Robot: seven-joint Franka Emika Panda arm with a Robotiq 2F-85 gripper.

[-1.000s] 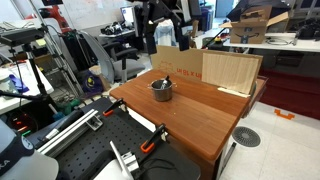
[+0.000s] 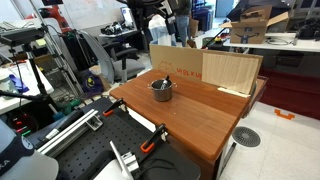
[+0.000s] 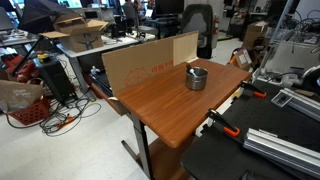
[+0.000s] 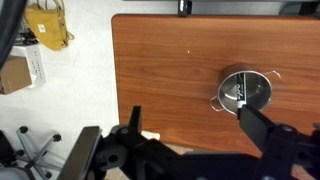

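A grey metal pot point(image 2: 160, 93) with small side handles stands on the wooden table point(image 2: 205, 120). A dark and white stick-like thing point(image 4: 241, 92) is inside it, and its dark end shows above the rim in both exterior views. In the wrist view the pot point(image 4: 258, 92) lies right of centre, apart from my fingers. My gripper is open, its fingers wide apart with bare tabletop between them. High above the table, the dark arm point(image 2: 150, 18) shows only partly at the top of exterior view 1.
Upright brown panels point(image 3: 150, 62) line the table's far edge. A flat pale strip point(image 2: 235, 92) lies at the far right of the tabletop. Orange-and-black clamps point(image 2: 153, 139) sit along the near edge. Most of the table beside the pot is clear.
In exterior view 1 the arm and gripper have risen and drawn back toward the upper left over the last second. The pot and its contents have not moved.
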